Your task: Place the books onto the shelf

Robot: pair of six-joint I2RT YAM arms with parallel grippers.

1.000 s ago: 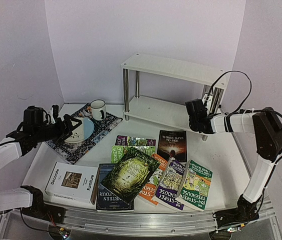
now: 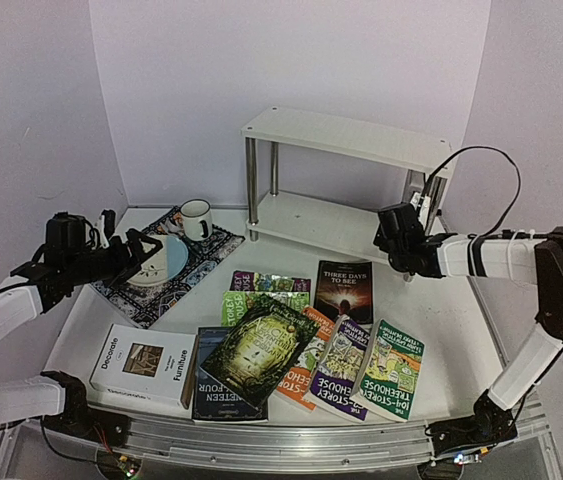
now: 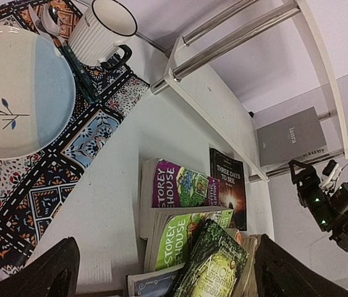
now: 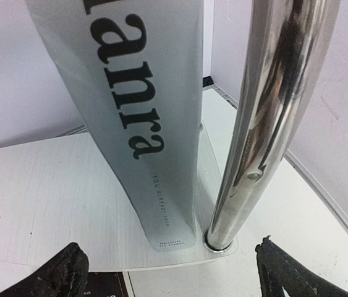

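Note:
Books lie in a loose pile at the table's front: Decorate Furniture (image 2: 141, 365), a dark blue book (image 2: 216, 400), a green book (image 2: 261, 355), Three Days to See (image 2: 343, 290) and several Treehouse books (image 2: 389, 370). A grey upright book or file (image 4: 149, 124) stands on the lower shelf beside a steel post. My right gripper is open just before it, fingers apart with nothing between them. My left gripper hangs open over the left side, above the mat and books.
The white two-tier shelf (image 2: 341, 140) stands at the back right, its lower tier mostly clear. At back left a patterned mat (image 3: 112, 124) holds a plate (image 3: 13, 93), cutlery and a mug (image 3: 106, 31). Walls enclose the table.
My right gripper and arm have shifted slightly rightward in the top view. The left arm and the books have not moved.

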